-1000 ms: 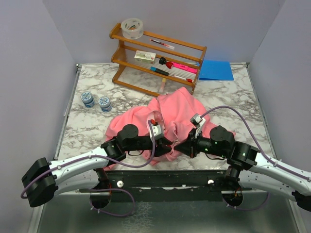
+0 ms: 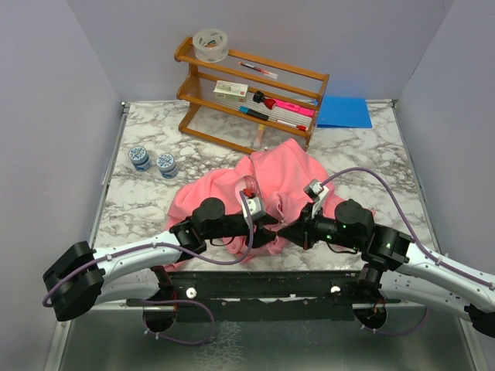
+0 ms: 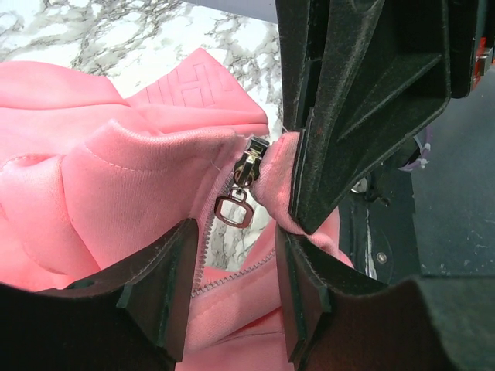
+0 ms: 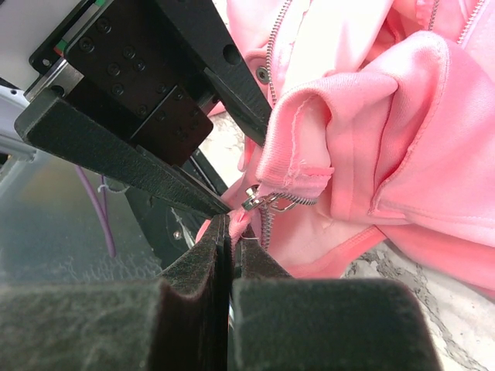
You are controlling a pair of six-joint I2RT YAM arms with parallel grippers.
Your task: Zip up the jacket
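Note:
The pink jacket (image 2: pixel 290 174) lies bunched at the table's centre. In the left wrist view its zipper slider with a square pull (image 3: pixel 240 185) sits on the teeth, between and beyond the fingertips of my open left gripper. Beside the slider, the black tip of my right gripper is pressed against pink fabric. In the right wrist view my right gripper is shut on a pinched bit of that fabric, just below the slider (image 4: pixel 259 201), with the left gripper's fingers around it.
A wooden rack (image 2: pixel 197 89) with tape and stationery stands at the back, a blue sheet (image 2: pixel 344 112) to its right. Two jars (image 2: pixel 139 158) sit on the marble at left. Both arms crowd the front centre.
My left gripper has moved slightly right over the last second, towards the right gripper. The right arm looks still.

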